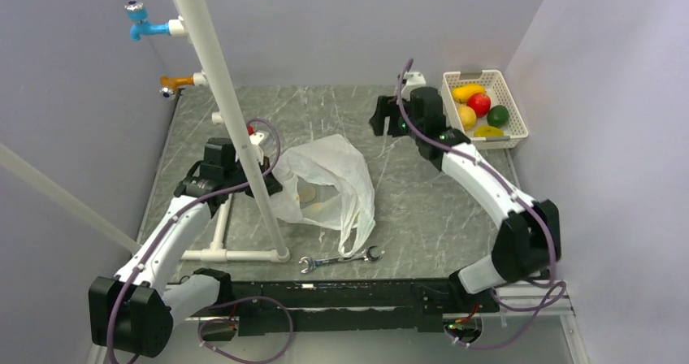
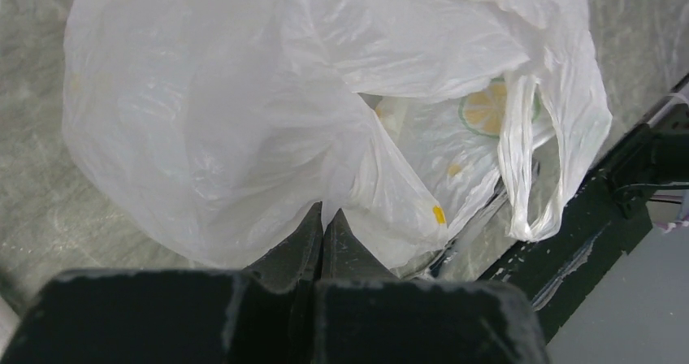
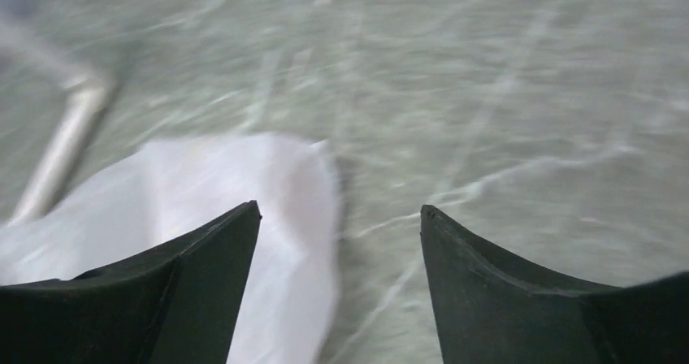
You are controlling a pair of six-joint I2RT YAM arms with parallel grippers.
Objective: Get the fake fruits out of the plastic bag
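Note:
A white plastic bag (image 1: 345,173) lies on the grey table with its mouth facing the front; only its pale printed inside shows there, and no fruit can be made out. At its left edge, my left gripper is shut with the thin film between its fingertips. My right gripper stands open and empty over the table, to the right of and behind the bag. In the white basket (image 1: 513,140) rest a red fruit (image 1: 478,104), a green fruit (image 1: 498,115), a yellow-orange round fruit (image 1: 466,117) and yellow elongated ones, such as the banana-like one (image 1: 469,93).
A wrench (image 1: 341,259) lies in front of the bag. White pipes (image 1: 223,96) with a blue tap (image 1: 145,28) and an orange tap (image 1: 175,82) rise at the left. Between bag and basket the table is bare.

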